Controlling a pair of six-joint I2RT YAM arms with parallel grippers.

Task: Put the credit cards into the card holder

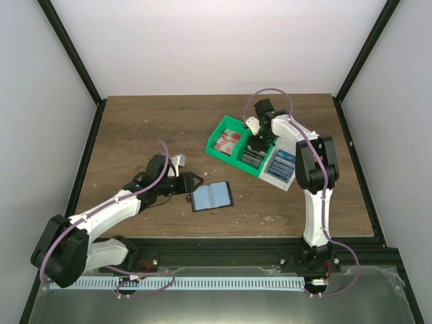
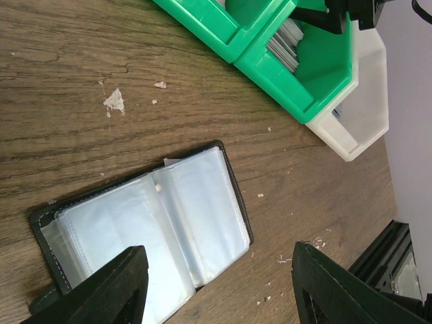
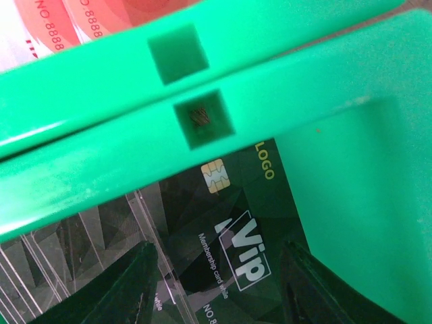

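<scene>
Black VIP cards (image 3: 229,236) lie overlapped in the middle green bin (image 1: 237,162). Over them in the right wrist view is my right gripper, its fingers apart on either side of the top card's printed part; no card is visibly pinched. The card holder (image 2: 128,236) lies spread on the table with clear sleeves and a dark edge, and its sleeves look empty. My left gripper stands open above the holder's near side, nothing between its fingers.
Red-and-white cards (image 1: 227,142) fill the left green bin, and blue cards (image 1: 281,165) lie in the white bin (image 1: 275,181) at right. The bin walls (image 3: 202,118) rise close to my right gripper. Bare table (image 1: 162,118) stretches over the back left.
</scene>
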